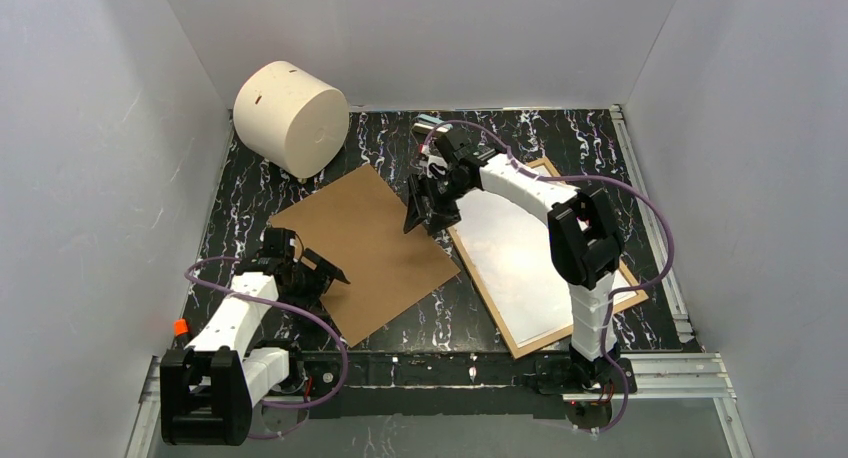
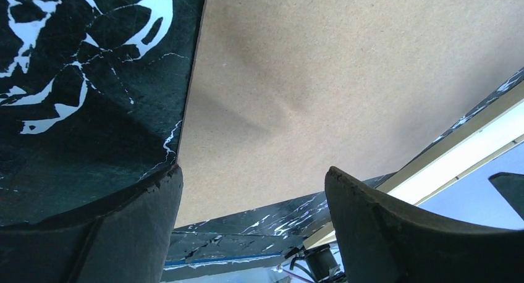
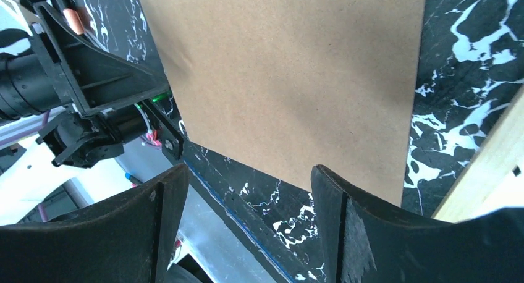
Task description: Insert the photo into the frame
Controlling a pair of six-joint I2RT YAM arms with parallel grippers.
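Note:
A brown board (image 1: 370, 248) lies flat and turned at an angle on the dark marbled table, left of centre in the top view. To its right the wooden frame (image 1: 492, 303) with a white inside rests on the table, a narrow strip of table between them. My left gripper (image 1: 330, 275) is open over the board's left edge; nothing is between its fingers. My right gripper (image 1: 420, 218), open and empty, hovers over the board's right side. Part of the frame is covered by my right arm. No separate photo can be made out.
A big cream cylinder (image 1: 290, 120) lies at the back left. Small items (image 1: 432, 125) sit near the back edge. An orange-tipped tool (image 1: 181, 328) is at the left edge. Bare table shows in front of the board.

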